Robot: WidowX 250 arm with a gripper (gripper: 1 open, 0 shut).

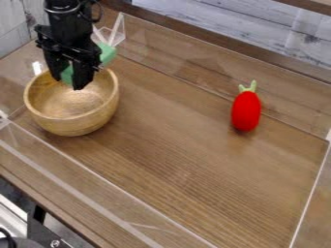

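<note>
My black gripper (68,60) is at the upper left, shut on a green object (104,53) that is partly hidden behind it. It is over the back part of a round wooden bowl (80,108); whether the green object touches the bowl I cannot tell.
A red vegetable with a green stem (246,111) lies at the right of the wooden table (200,179). The middle and front of the table are clear. The table's back edge runs along the top right.
</note>
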